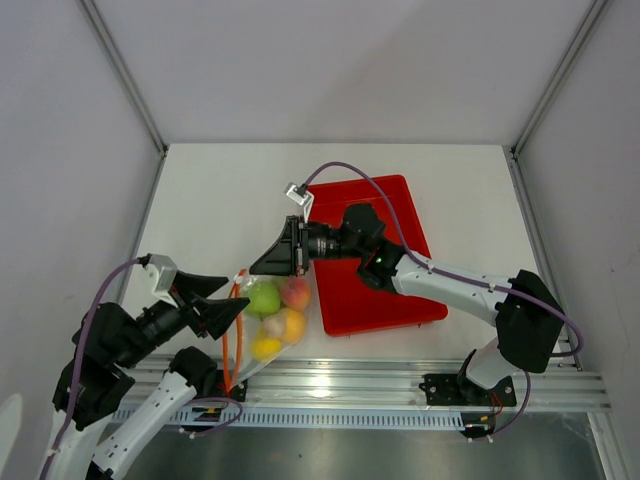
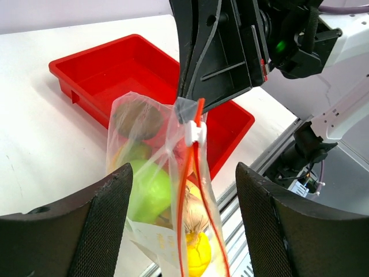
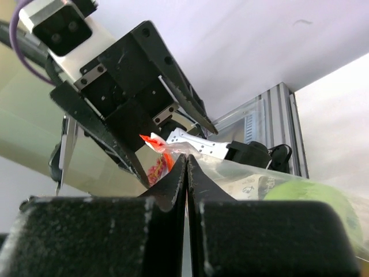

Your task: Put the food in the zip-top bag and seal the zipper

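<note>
The clear zip bag (image 2: 150,190) with orange zipper strips holds a green item (image 1: 264,298), a peach one (image 1: 295,293), an onion-like item (image 2: 194,213) and a yellow one (image 1: 266,347). My left gripper (image 1: 227,295) is open at the zipper's upper end, with the bag between its spread fingers but apart from them. My right gripper (image 1: 262,262) is shut on the top corner of the bag's film, beside the white zipper slider (image 2: 195,133).
A red bin (image 1: 370,300) sits on the white table (image 1: 210,200) behind the bag. The table's left part is clear; the metal rail runs along the front edge.
</note>
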